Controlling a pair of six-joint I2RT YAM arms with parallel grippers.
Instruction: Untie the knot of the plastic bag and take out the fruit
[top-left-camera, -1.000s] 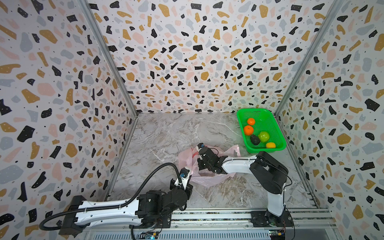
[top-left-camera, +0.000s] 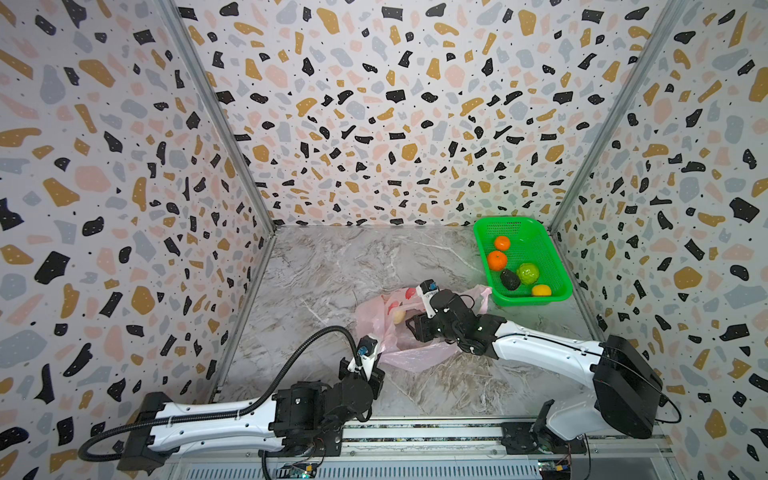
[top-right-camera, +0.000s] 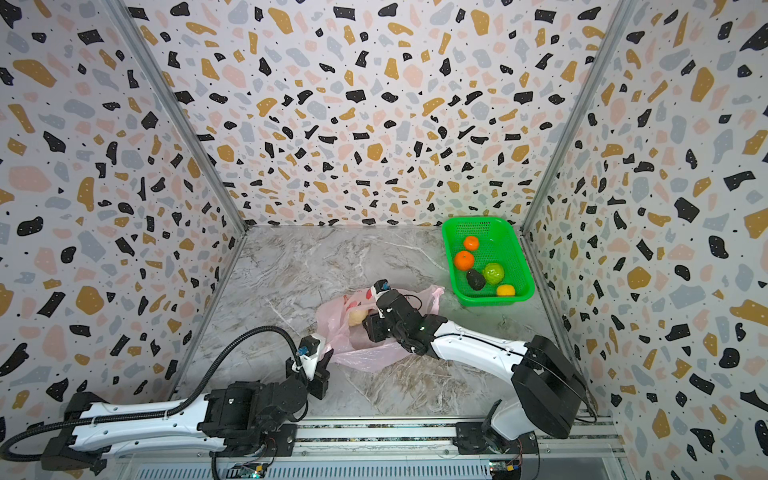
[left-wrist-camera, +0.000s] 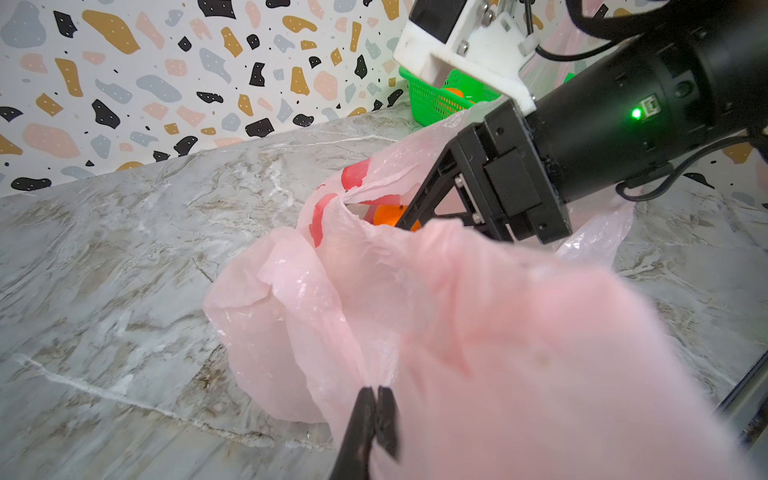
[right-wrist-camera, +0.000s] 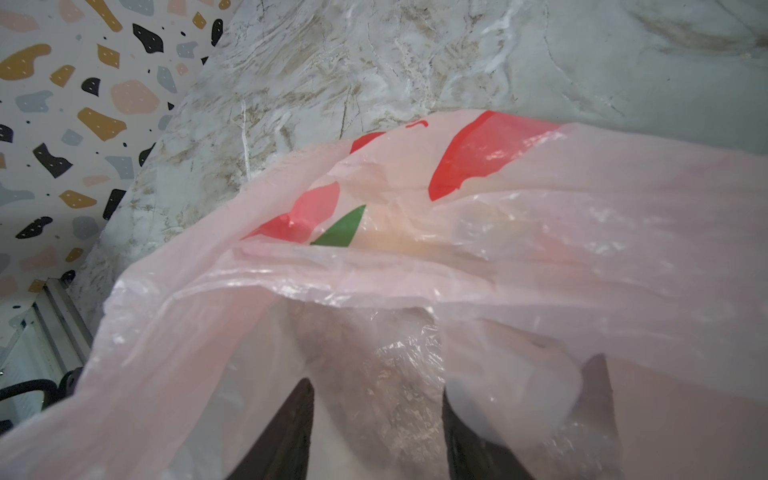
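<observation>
The pink plastic bag (top-left-camera: 373, 317) lies spread open on the table, with red and green print on its far side. My left gripper is shut on the bag's near left edge, which bunches at its fingertips. My right gripper reaches into the bag's mouth; its fingers stand apart with pink film in the gap, and no fruit shows between them. A pale peach-coloured fruit (top-left-camera: 397, 316) sits in the bag left of that gripper. In the left wrist view, something orange (left-wrist-camera: 389, 214) shows just behind a right finger, partly hidden by the bag.
A green basket (top-left-camera: 521, 301) at the back right holds several fruits, among them an orange (top-left-camera: 497, 261), a dark fruit (top-left-camera: 509, 279) and a green fruit (top-left-camera: 527, 273). The left and back of the table are otherwise clear. The right arm crosses the bag's right side.
The right gripper has shifted right within the bag and its arm has swung right, uncovering the peach-coloured fruit. The left arm has hardly moved.
</observation>
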